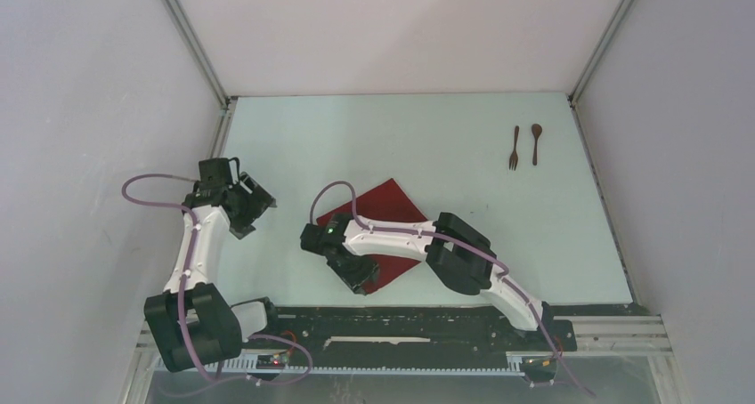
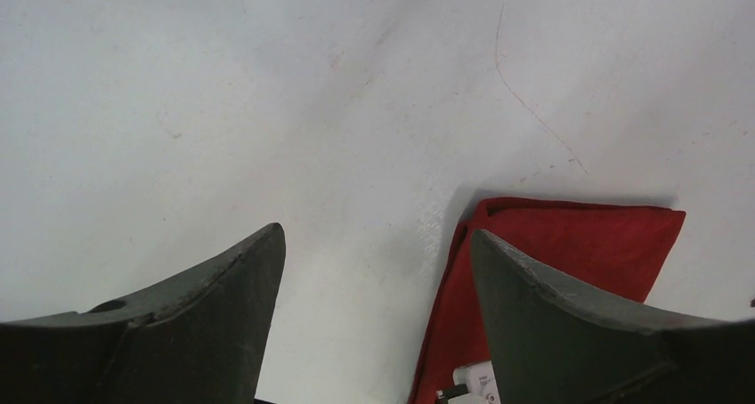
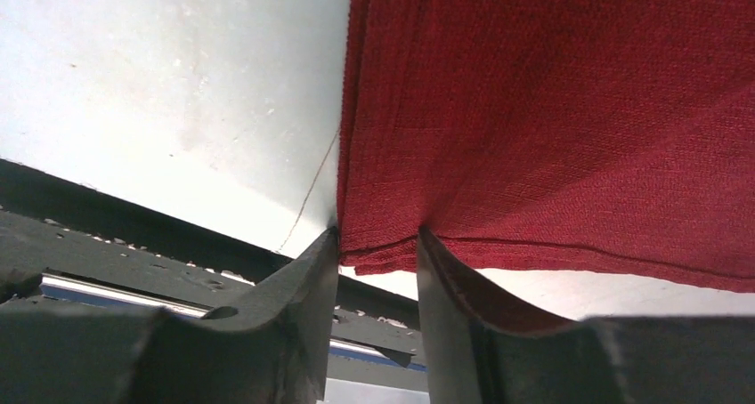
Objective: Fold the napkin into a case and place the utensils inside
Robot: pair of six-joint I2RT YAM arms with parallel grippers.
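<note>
A dark red napkin [image 1: 392,199] lies on the table, partly hidden under my right arm. My right gripper is low at the napkin's near corner, its fingers part open either side of the folded edge and hem, touching or nearly touching the cloth. My left gripper stands open over bare table at the left, with the napkin [image 2: 570,244] beyond its right finger. A wooden fork [image 1: 515,148] and spoon [image 1: 536,141] lie apart from the napkin at the back right.
The back and right of the white table [image 1: 374,128] are clear apart from the utensils. Walls bound both sides and the back. A dark edge strip with rails [image 1: 401,324] runs along the front.
</note>
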